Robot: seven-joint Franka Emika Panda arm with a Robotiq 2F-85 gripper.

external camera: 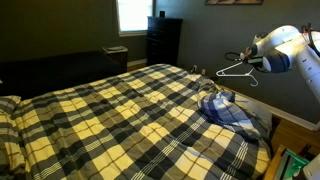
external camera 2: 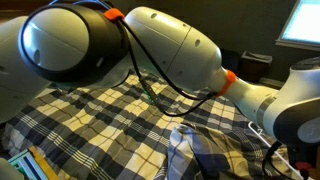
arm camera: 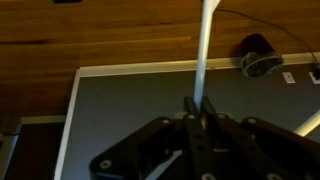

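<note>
A white clothes hanger (external camera: 238,74) hangs in the air above the right side of the bed. My gripper (external camera: 257,50) is shut on it near its hook end, with the arm reaching in from the right edge. In the wrist view a white bar of the hanger (arm camera: 204,50) runs up from between the dark fingers, and another white part (arm camera: 308,124) shows at the right. Below the hanger, a crumpled blue and white cloth (external camera: 222,107) lies on the bed. In exterior view 2 the arm covers much of the scene and my gripper is hidden.
A plaid blanket (external camera: 110,120) covers the wide bed, its left and middle clear of other things. Dark drawers (external camera: 164,42) stand at the back wall. From above, the wrist view shows wooden floor (arm camera: 130,30) and a dark bin (arm camera: 259,56).
</note>
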